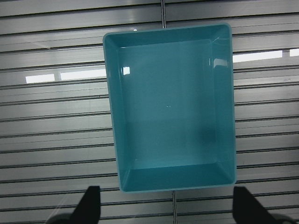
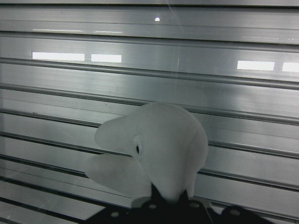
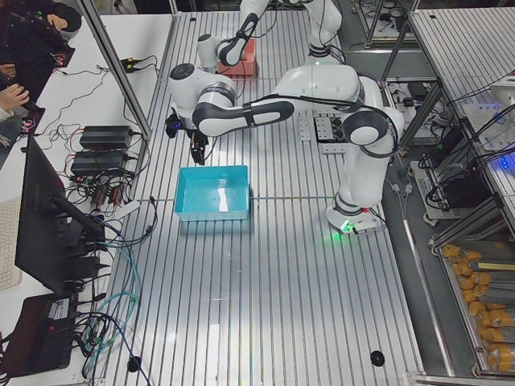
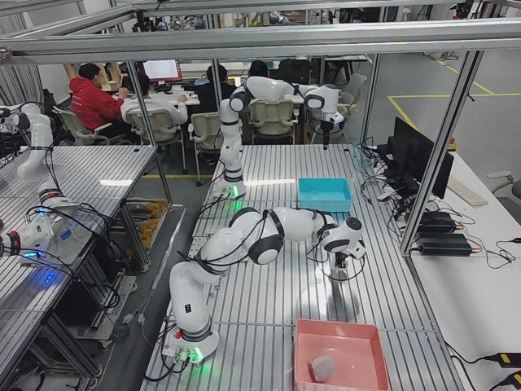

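Observation:
A white plush animal [image 2: 154, 140] with a black eye is in my right gripper, which is shut on it over bare slatted table, as the right wrist view shows. In the camera right view that gripper [image 4: 342, 265] is between the teal bin [image 4: 324, 195] and the pink bin [image 4: 338, 326], which holds a pale round object [image 4: 322, 368]. My left gripper hangs open over the edge of the teal bin [image 1: 168, 102], which is empty, with nothing between its fingers.
Monitors [image 3: 44, 221], power bricks and cables line one side of the slatted table [image 3: 282, 289]. An aluminium post [image 4: 431, 163] stands at that edge. Much of the table beyond the teal bin is clear.

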